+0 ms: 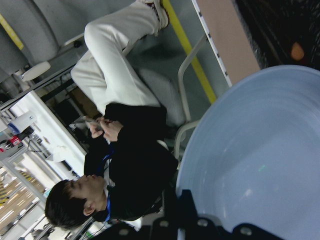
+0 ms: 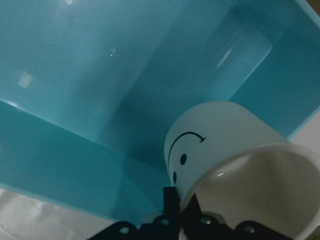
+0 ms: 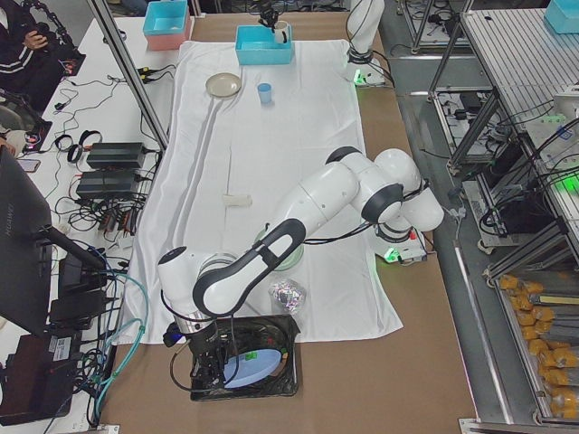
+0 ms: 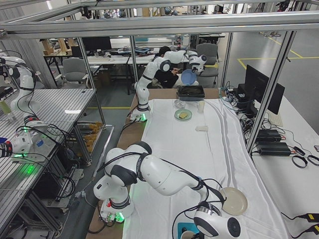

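My left gripper is shut on the rim of a blue plate [image 1: 255, 155], held tilted over the black bag-lined bin [image 3: 289, 362]; the plate [image 4: 188, 76] appears raised in the camera right view. My right gripper is shut on the rim of a white smiley-face mug [image 2: 225, 125], which is above or inside the turquoise bin [image 2: 75, 160] at the far end.
A green plate [image 4: 183, 114] with a yellow piece, a crumpled foil item [image 3: 288, 294], a beige plate [image 3: 223, 84] and a blue cup [image 3: 264, 92] are on the white cloth. The cloth's middle is mostly clear.
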